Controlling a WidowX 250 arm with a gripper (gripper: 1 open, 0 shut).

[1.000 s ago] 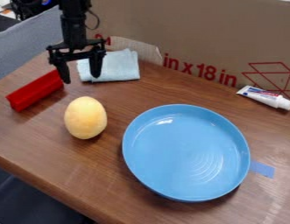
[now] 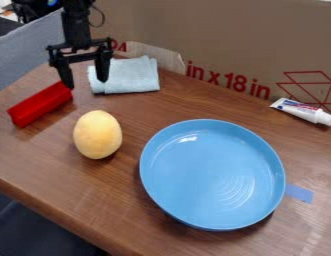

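Observation:
My black gripper (image 2: 85, 73) stands open at the upper left, its fingers spread above the far end of a red box (image 2: 40, 105) and the left part of a folded light-blue cloth (image 2: 128, 77); nothing shows held. A pale yellow, rounded object (image 2: 97, 134) sits in the middle left of the wooden table. A large blue plate (image 2: 212, 175) lies to its right. A white toothpaste tube (image 2: 301, 110) rests at the back right.
A cardboard panel (image 2: 221, 35) with red print stands along the back. A grey padded surface (image 2: 17, 60) borders the table at the left. Bare wood (image 2: 168, 106) lies between cloth and plate; the front left edge drops to a dark area.
The gripper has shifted slightly to the left, with its fingers still spread. The objects on the table look unchanged.

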